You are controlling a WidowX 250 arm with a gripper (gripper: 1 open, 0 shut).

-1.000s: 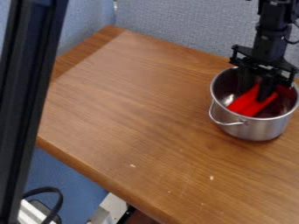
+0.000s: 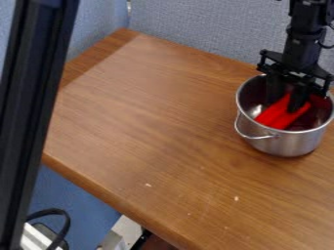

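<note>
A steel pot (image 2: 271, 142) with a wire handle stands at the right of the wooden table. A red object (image 2: 279, 114) lies inside it. My black gripper (image 2: 295, 96) reaches down into the pot from above, at the red object; its fingertips are dark and partly hidden by the pot, so its grip on the object is hard to see.
The wooden table (image 2: 144, 127) is bare to the left and front of the pot. Grey fabric panels (image 2: 183, 24) stand behind it. A black post (image 2: 26, 98) and cables are at the left edge, off the table.
</note>
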